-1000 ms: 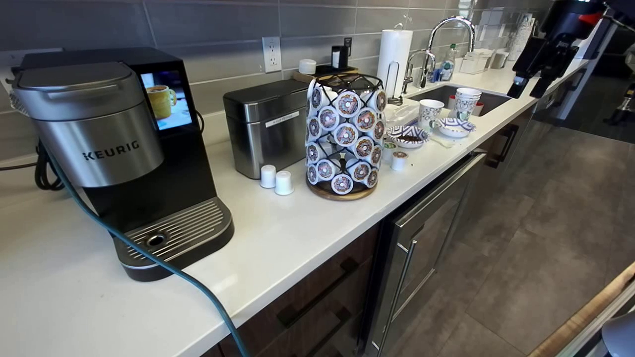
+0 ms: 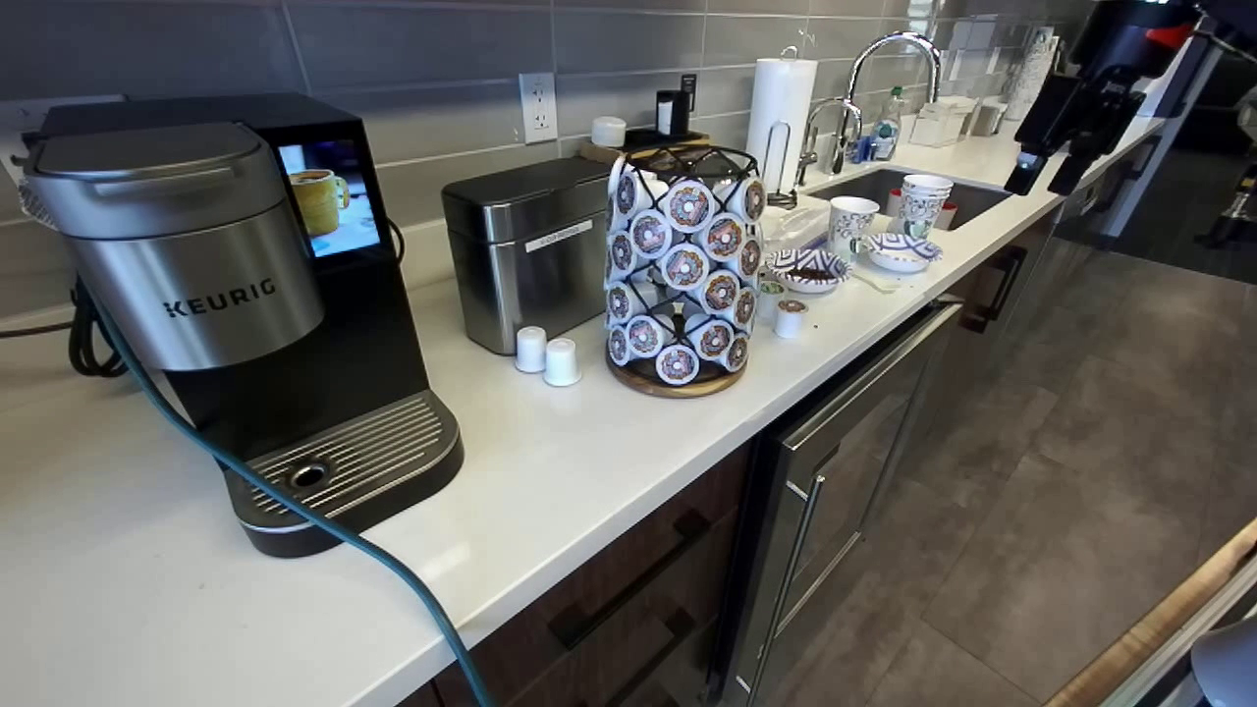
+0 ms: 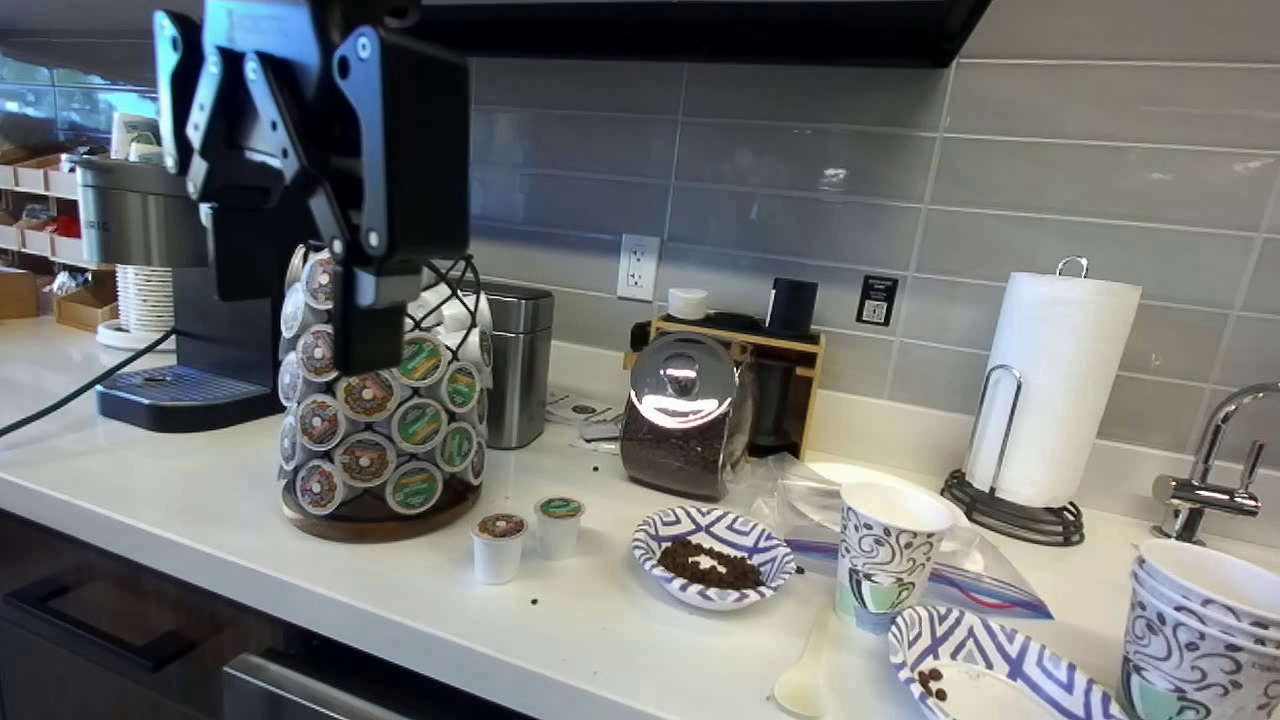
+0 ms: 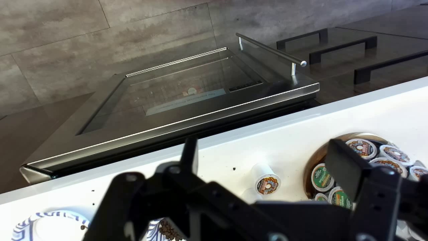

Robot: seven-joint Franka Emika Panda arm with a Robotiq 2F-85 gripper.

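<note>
My gripper [image 2: 1046,175] hangs in the air at the upper right of exterior view 1, open and empty. In the wrist view its two dark fingers [image 4: 344,165] stand wide apart above the counter. A white pod with a brown and orange lid [image 4: 267,184] shows between them, well below. Exterior view 2 has that pod [image 3: 498,548] upright beside a green-lidded pod [image 3: 559,526]. The pod carousel [image 2: 683,271], full of coffee pods, stands on a round wooden base. Farther left is the Keurig coffee maker [image 2: 177,247], its lid down and its screen lit.
Two white pods [image 2: 562,363] stand by the steel bin [image 2: 536,253]. Patterned bowls, one with coffee beans [image 3: 708,524], a paper cup [image 3: 889,552], a cup stack [image 3: 1206,636] and a spoon [image 3: 801,686] crowd the sink side. A teal cable [image 2: 289,501] crosses the front counter.
</note>
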